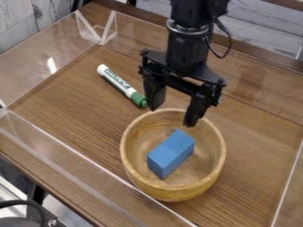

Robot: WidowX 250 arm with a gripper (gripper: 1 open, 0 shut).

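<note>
A yellow bowl (197,183) sits at the lower middle with a blue block (171,152) lying inside it. My black gripper (174,103) hangs just above the bowl's back rim, its two fingers spread open, with nothing visible between them. A green and white marker (120,85) lies on the wooden table, left of the gripper.
The wooden table (66,124) has free room at the left and on the right of the bowl. A black cable (24,206) shows at the bottom-left corner. The table's raised edges run along the back.
</note>
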